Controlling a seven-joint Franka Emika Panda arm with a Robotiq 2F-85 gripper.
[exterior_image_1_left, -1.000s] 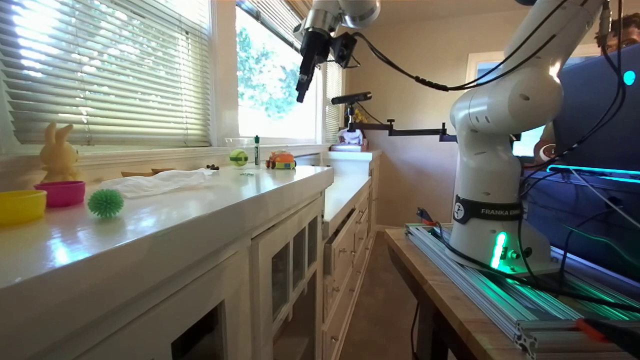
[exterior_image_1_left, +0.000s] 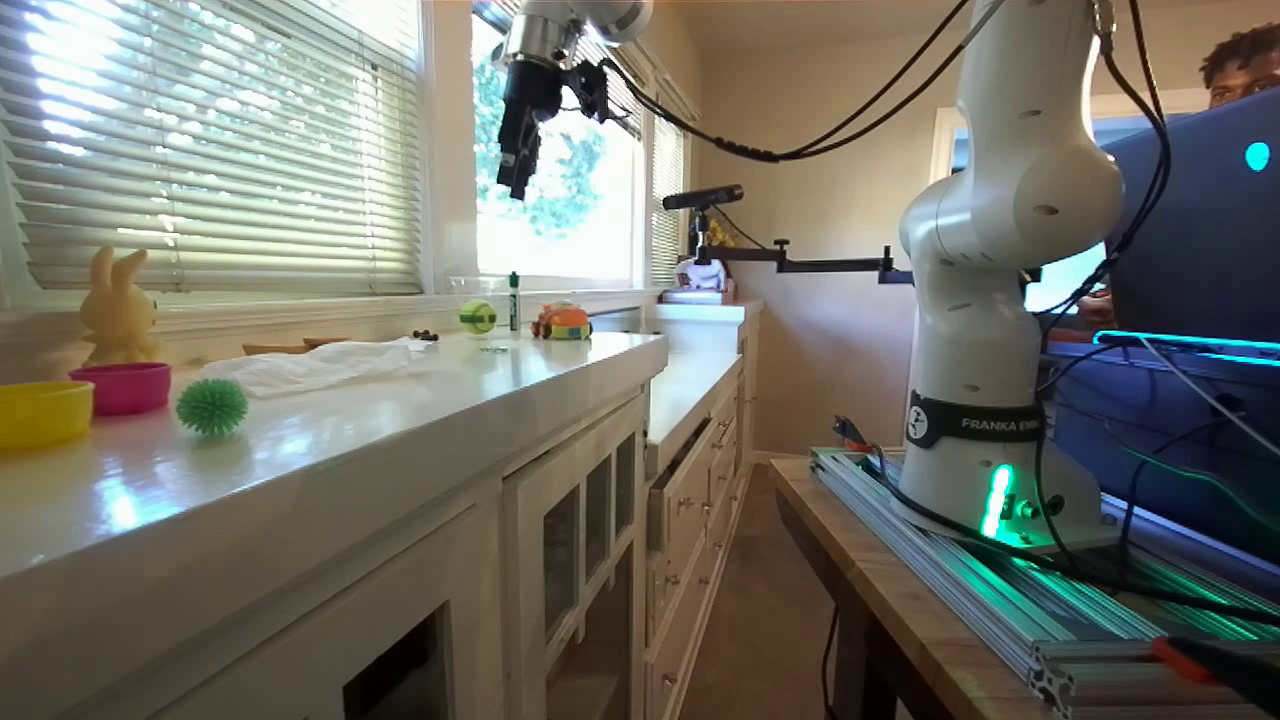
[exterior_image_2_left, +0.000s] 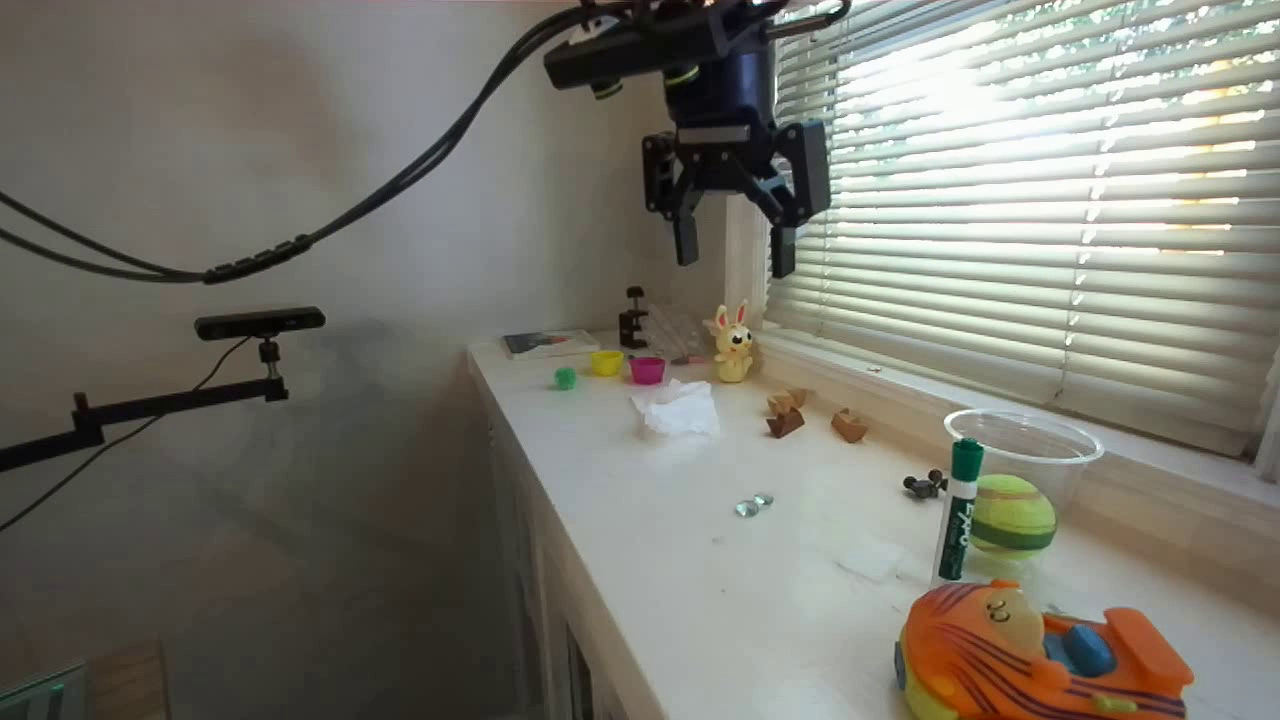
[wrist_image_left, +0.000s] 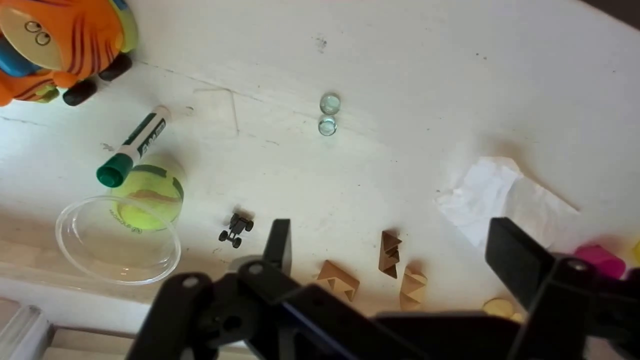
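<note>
High above the white counter (exterior_image_2_left: 672, 540), my gripper (exterior_image_2_left: 734, 254) hangs open with nothing between its fingers. In the wrist view its fingers (wrist_image_left: 279, 249) stand wide apart over the window side. Below lie two clear glass beads (wrist_image_left: 329, 114), brown folded pieces (wrist_image_left: 390, 253), a small black wheeled toy (wrist_image_left: 237, 229) and a crumpled white cloth (wrist_image_left: 498, 195). A green-capped marker (exterior_image_2_left: 957, 516) stands upright beside a clear cup (exterior_image_2_left: 1041, 438) and a green-yellow ball (exterior_image_2_left: 1011, 516). Close by is an orange toy car (exterior_image_2_left: 1020, 654).
At the far end sit a yellow bowl (exterior_image_2_left: 607, 362), a pink bowl (exterior_image_2_left: 648, 370), a green spiky ball (exterior_image_1_left: 212, 408) and a bunny figure (exterior_image_2_left: 733, 344). Window blinds (exterior_image_2_left: 1020, 204) border one side. The counter's middle front is mostly clear.
In exterior view 1 the arm has swung left, carrying my gripper farther over the counter and toward the window. The objects on the counter have stayed put.
</note>
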